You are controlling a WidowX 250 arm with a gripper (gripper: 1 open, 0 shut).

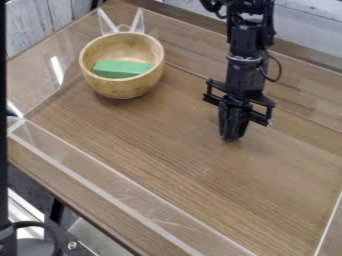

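The black arm hangs down from the top of the view, with my gripper (235,130) low over the wooden table (160,190), right of the middle. The gripper is shut, and nothing shows between its fingers, though its tip is small and dark. A wooden bowl (151,79) with a green block (120,68) in it stands at the upper left, apart from the gripper.
The table around and below the gripper is bare, with wide free room at the front and right. Dark objects and cables lie at the lower left edge, off the tabletop.
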